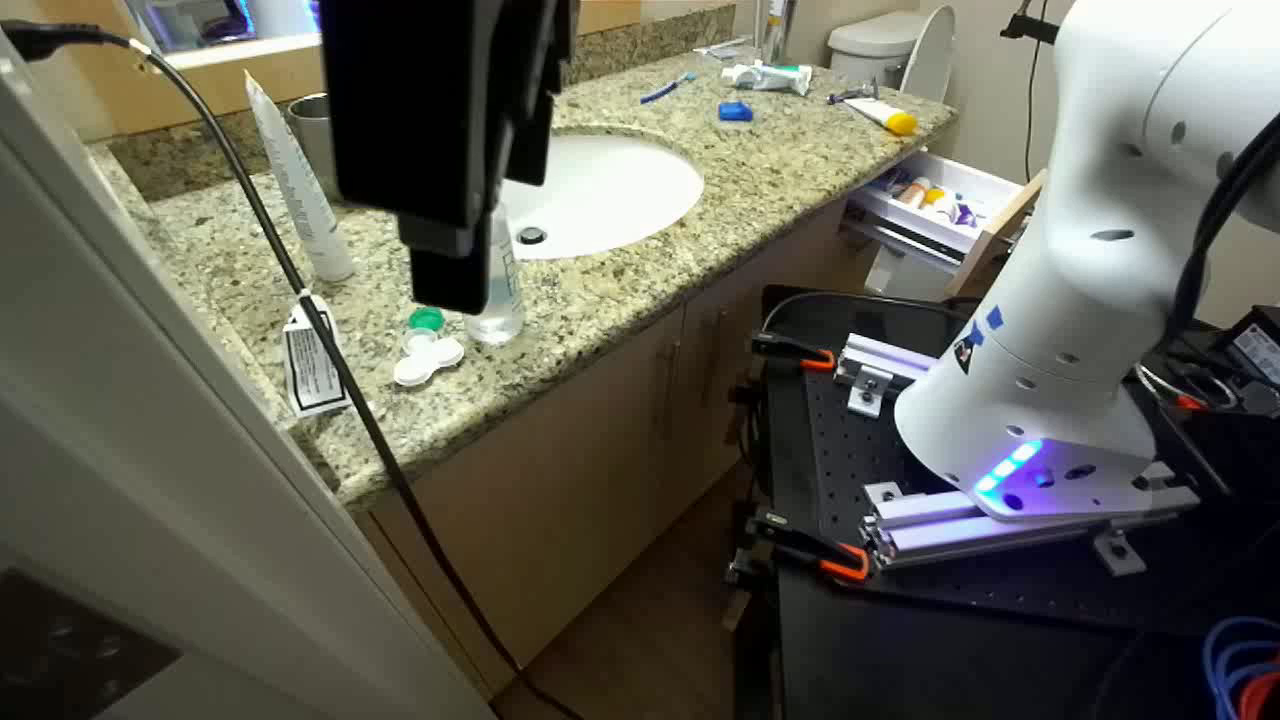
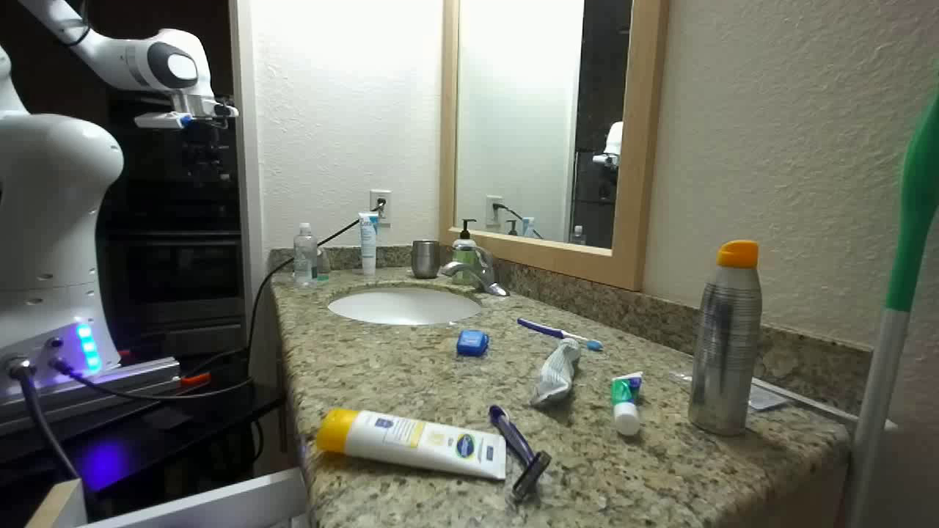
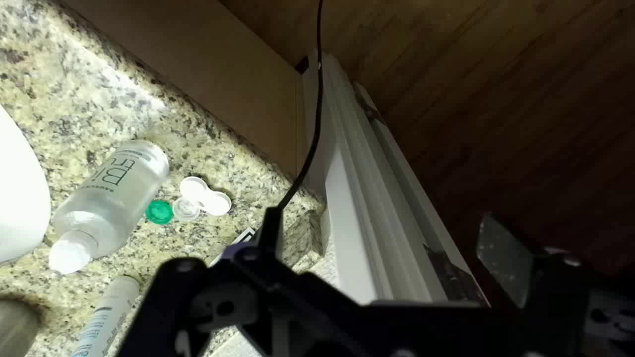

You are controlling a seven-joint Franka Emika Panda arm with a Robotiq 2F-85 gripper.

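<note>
In the wrist view my gripper stands open, its two dark fingers far apart with nothing between them. Beneath it are the counter's end corner, a white door frame [image 3: 363, 220] and a black cable. Left of the fingers, a clear bottle [image 3: 113, 199] and a white contact lens case [image 3: 205, 196] with a green cap [image 3: 158, 211] rest on the granite counter. A white tube [image 3: 104, 324] is partly cut off below them. Exterior view 1 has the dark gripper close to the camera, overlapping the bottle [image 1: 498, 294] in the image.
The black cable [image 1: 360, 396] hangs across the counter's near end. A white sink [image 2: 405, 305] lies mid-counter. Several toiletries, including a yellow-capped tube [image 2: 414, 441] and a silver spray can [image 2: 726, 352], occupy the other end. An open drawer [image 1: 948, 204] juts out near the arm's base.
</note>
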